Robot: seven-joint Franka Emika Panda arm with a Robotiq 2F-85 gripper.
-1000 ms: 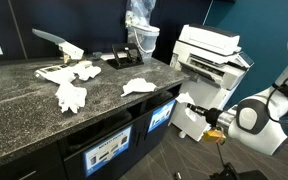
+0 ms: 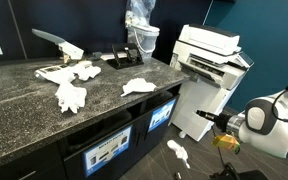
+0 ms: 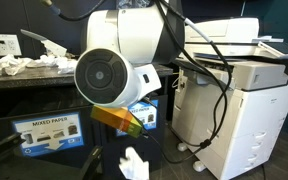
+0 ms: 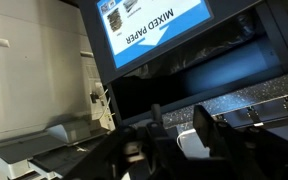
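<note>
In exterior view 1 my gripper (image 2: 201, 114) reaches in from the right, in front of the bins and the printer. The wrist view shows the gripper open, its dark fingers apart and no paper held between them. A white crumpled paper (image 2: 179, 151) appears below and left of the gripper, over the grey floor. In exterior view 2 the same white paper (image 3: 134, 164) shows low, under the arm; whether it rests on the floor or is in the air, I cannot tell. The mixed paper bin label (image 4: 154, 25) is seen upside down.
On the dark counter (image 2: 24, 115) lie several white crumpled papers, among them one piece (image 2: 71, 97) near its front edge. Open bin slots (image 2: 99, 130) run beneath the counter. A white printer (image 2: 206, 60) stands at the right.
The white paper was at the gripper's fingertips about a second ago and is now well below, away from them. The arm has shifted slightly to the right and lower.
</note>
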